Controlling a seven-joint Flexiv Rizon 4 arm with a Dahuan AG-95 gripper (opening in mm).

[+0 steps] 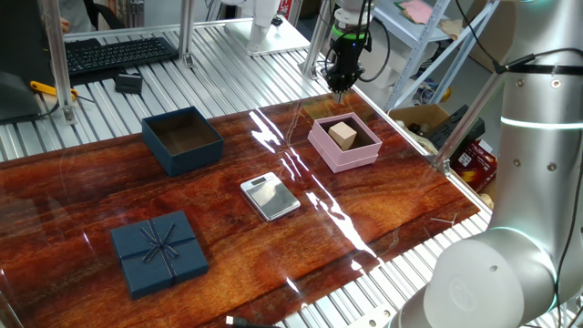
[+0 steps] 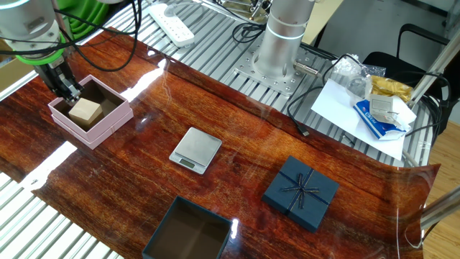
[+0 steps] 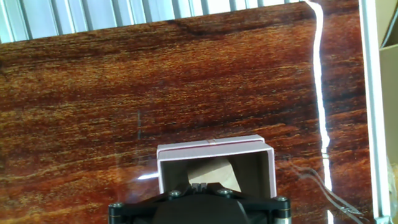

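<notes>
A pale wooden block (image 1: pixel 342 136) lies tilted inside the open pink box (image 1: pixel 351 160), on the table's right in exterior view 1. My gripper (image 1: pixel 339 95) hangs above the box, clear of the block, fingers pointing down. In the wrist view the fingertips of my gripper meet over the block (image 3: pixel 214 173), with nothing visible between them. They cover part of the block and the box's near side. Exterior view 2 shows the block (image 2: pixel 85 111) in the pink box (image 2: pixel 108 128) beside my gripper (image 2: pixel 74 96).
A silver scale (image 1: pixel 271 196) lies mid-table. An open dark blue box (image 1: pixel 183 141) stands toward the back, and its bow-tied lid (image 1: pixel 159 254) lies nearer the front. Bare wood separates them. Loose cables (image 2: pixel 296 115) run along the table's edge.
</notes>
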